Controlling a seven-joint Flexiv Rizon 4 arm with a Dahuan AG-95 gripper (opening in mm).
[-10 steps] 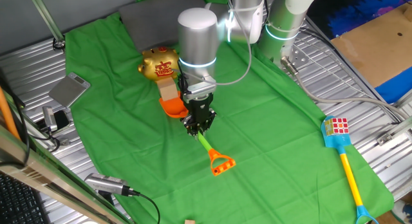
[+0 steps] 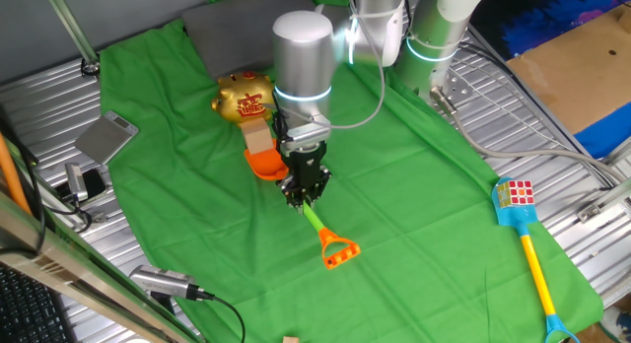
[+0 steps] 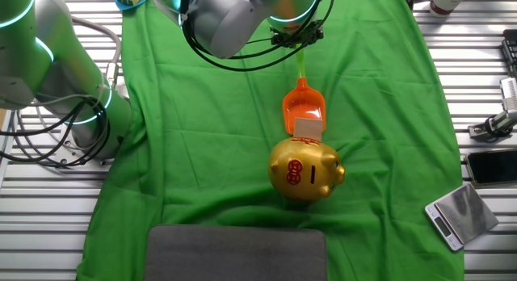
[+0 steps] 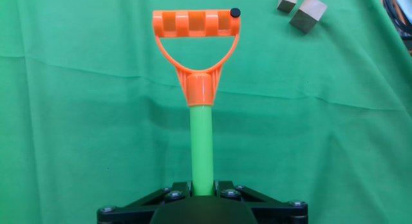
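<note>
A toy shovel with an orange scoop (image 3: pixel 304 103), green shaft (image 4: pixel 202 147) and orange D-shaped handle (image 2: pixel 340 250) lies along the green cloth. My gripper is shut on the shaft, a finger against each side of it in the wrist view. A wooden block (image 2: pixel 258 136) sits at the scoop's front edge; whether it rests in the scoop or just against it, I cannot tell. Directly behind the block stands a golden piggy bank (image 3: pixel 300 169). In exterior view 2 the arm and its cables hide the handle end.
At the right lies a blue and yellow shovel (image 2: pixel 532 264) with a puzzle cube (image 2: pixel 515 193) on its blade. Two small wooden blocks (image 4: pixel 308 14) rest past the handle. A grey mat (image 3: pixel 234 253) lies behind the bank, a scale (image 3: pixel 461 215) to the side. Mid-right cloth is clear.
</note>
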